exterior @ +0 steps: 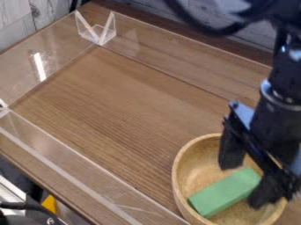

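My dark gripper (241, 163) is low at the right, open, its several fingers spread over a yellow round bowl (188, 170). A green block (220, 195) lies in the bowl, below the fingers; whether they touch it I cannot tell. The black body of the gripper hides the right and back of the bowl.
The wooden table (94, 105) is largely bare from the middle to the left. Clear plastic edging runs along the left and lower left, with a clear angular piece (97, 28) at the back left.
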